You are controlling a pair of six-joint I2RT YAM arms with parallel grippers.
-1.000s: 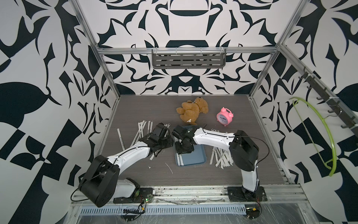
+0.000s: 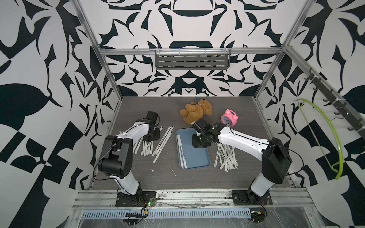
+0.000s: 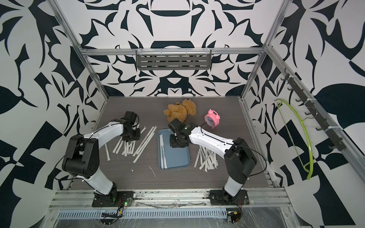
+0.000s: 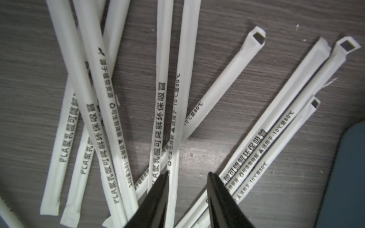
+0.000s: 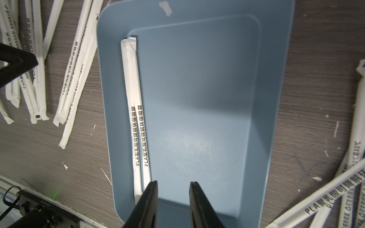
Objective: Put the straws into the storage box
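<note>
The blue storage box (image 5: 194,106) holds two wrapped straws (image 5: 135,83) along its left side. Loose straws (image 4: 91,114) lie on the left of the table, others (image 3: 205,159) right of the box. My left gripper is over the left straws, open, with straws visible below its fingers. My right gripper stands open above the box, nothing between its fingers.
A brown teddy bear (image 3: 176,112) lies behind the box and a pink alarm clock (image 3: 212,118) at the back right. The front middle of the table is mostly clear apart from small scraps.
My left arm has moved back and leftward from beside the box to over the left straws. The right arm has moved right and back over the box.
</note>
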